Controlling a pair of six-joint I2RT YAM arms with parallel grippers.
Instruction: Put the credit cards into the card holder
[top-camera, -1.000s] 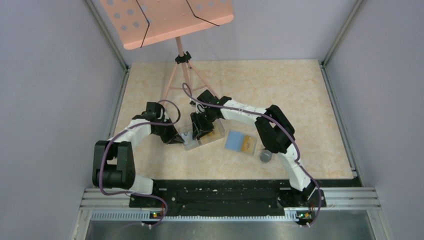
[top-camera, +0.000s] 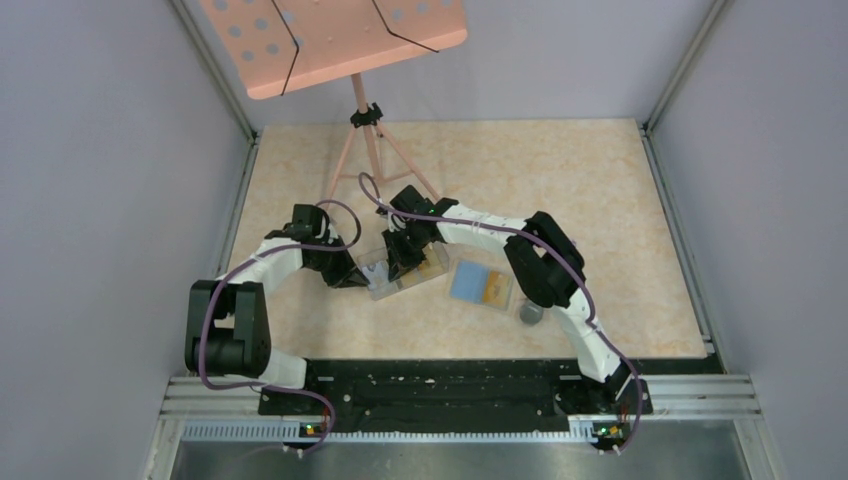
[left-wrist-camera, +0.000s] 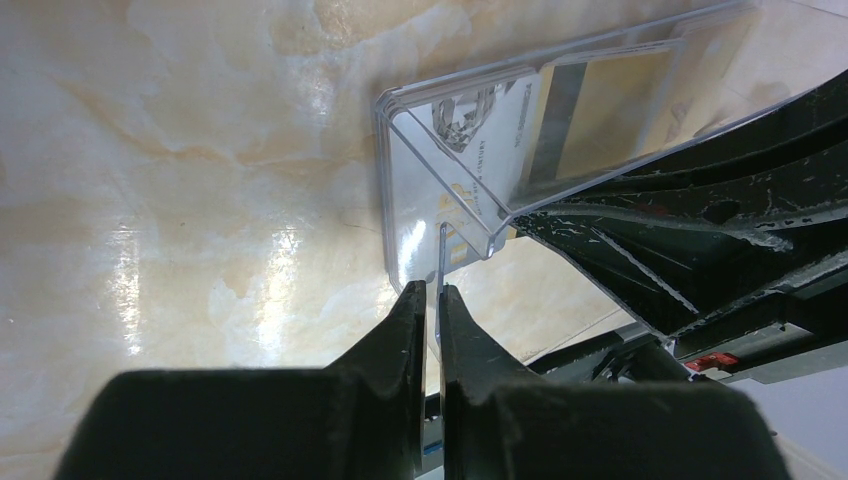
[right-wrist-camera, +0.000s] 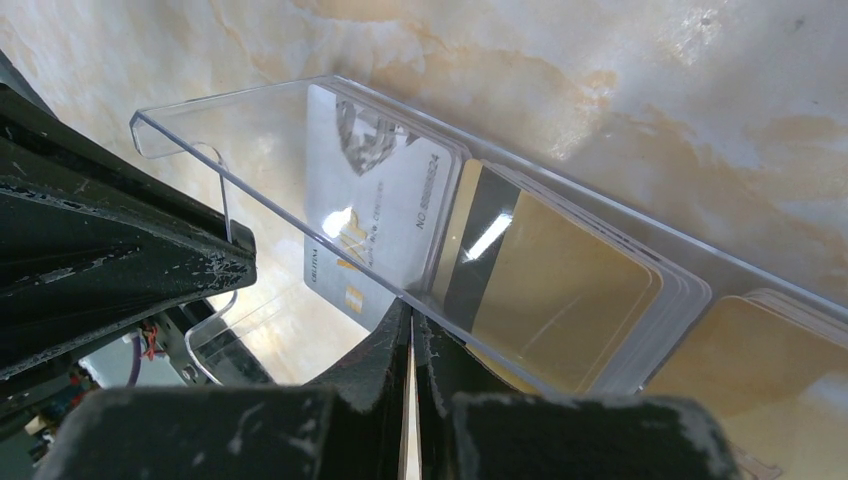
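Observation:
The clear card holder (top-camera: 383, 291) lies slanted on the table, with its left end at my left gripper (top-camera: 366, 284). In the left wrist view, my left gripper is shut on that end's thin clear edge. Inside the holder are a white card (right-wrist-camera: 375, 190) and, beside it, a stack of gold cards with a dark stripe (right-wrist-camera: 560, 300); more gold cards (right-wrist-camera: 770, 370) sit farther along. My right gripper is shut at the holder's long wall, by the white and gold cards, with nothing seen between its fingers. In the top view its arm partly covers the holder.
A second clear tray with a blue card (top-camera: 469, 281) and a gold card (top-camera: 497, 289) lies to the right. Near it is a grey round object (top-camera: 531, 313). A pink stand (top-camera: 365, 140) rises behind the holder. The table's right side is mostly clear.
My right gripper has shifted slightly left and toward the front over the holder. The left arm and the holder look unmoved.

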